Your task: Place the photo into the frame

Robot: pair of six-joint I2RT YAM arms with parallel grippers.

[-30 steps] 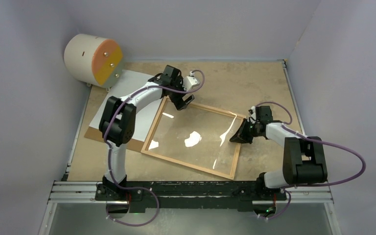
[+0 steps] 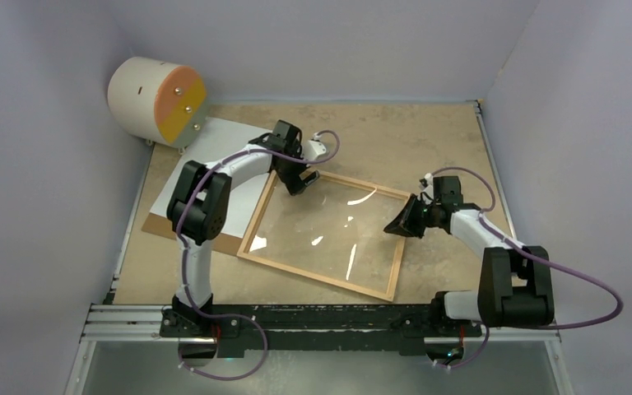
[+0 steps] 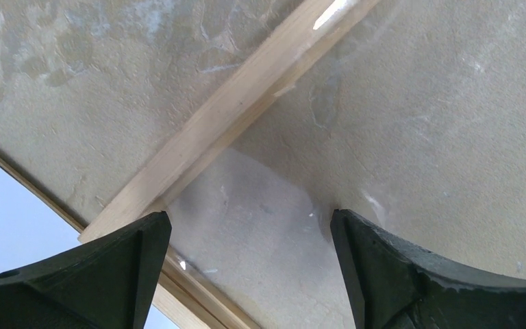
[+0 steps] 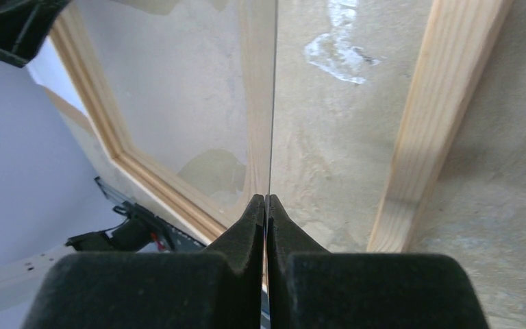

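A light wooden frame (image 2: 323, 281) lies slightly turned in the middle of the table. Over its inside spreads a clear sheet (image 4: 178, 96) with glare patches. At the frame's right side, my right gripper is shut on that sheet's edge, which stands away from the frame's right bar. Above the frame's far left corner my left gripper is open, with nothing between its fingers. The left wrist view shows the corner of the wooden frame (image 3: 198, 140) under them. No picture print can be made out; a white sheet (image 2: 214, 148) lies at the left.
That white sheet rests on a brown board (image 2: 160, 225), partly under the left arm. A white cylinder with a coloured striped end (image 2: 148, 97) stands at the far left corner. Bare table (image 2: 411, 140) is free at the back right.
My left gripper has come a little toward the near side and left, over the frame's corner. Glare on the clear sheet has shifted and shrunk. The right gripper has barely moved.
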